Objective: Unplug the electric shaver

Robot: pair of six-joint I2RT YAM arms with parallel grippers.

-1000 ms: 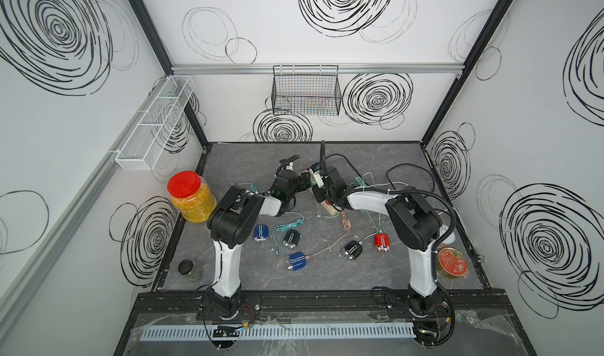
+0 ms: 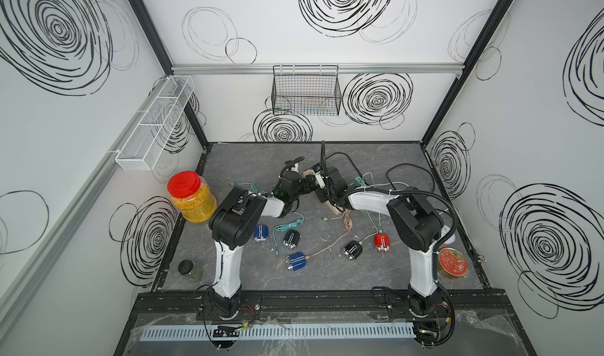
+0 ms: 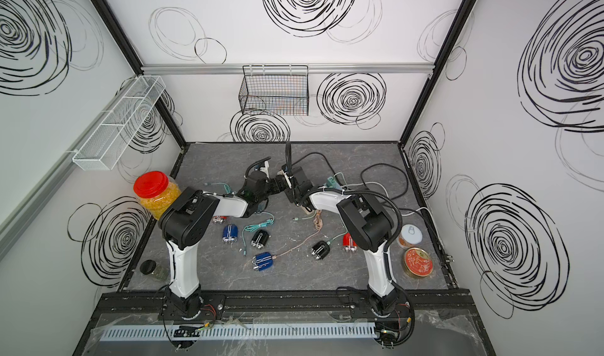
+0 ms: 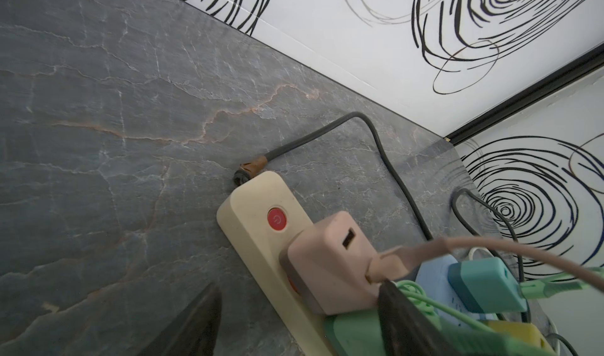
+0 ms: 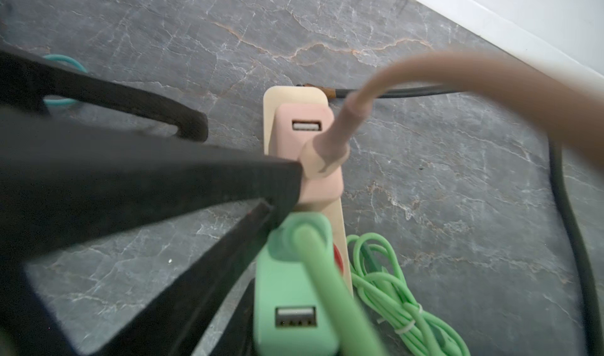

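A cream power strip (image 4: 258, 214) with a red switch holds a pink charger (image 4: 330, 264) with a pink cable and a green charger; in the left wrist view, a separate blue power block holds teal and yellow plugs. My left gripper is at the pink charger, fingers apart on either side and blurred, part open. My right gripper (image 2: 319, 186) is at the strip from the right; its fingers are at the green charger in its wrist view, shut, with what lies between them hidden. Shavers in blue (image 2: 296, 260), black (image 2: 353, 249) and red (image 2: 382, 241) lie on the near table.
A yellow jar with red lid (image 2: 192, 195) stands left, a small dark-lidded jar (image 2: 186, 268) front left, tins (image 3: 417, 261) front right. Cables loop across the right. Wire baskets hang on back and left walls. The back left table is clear.
My left gripper has shifted slightly right, toward the strip. My right arm is nearly still.
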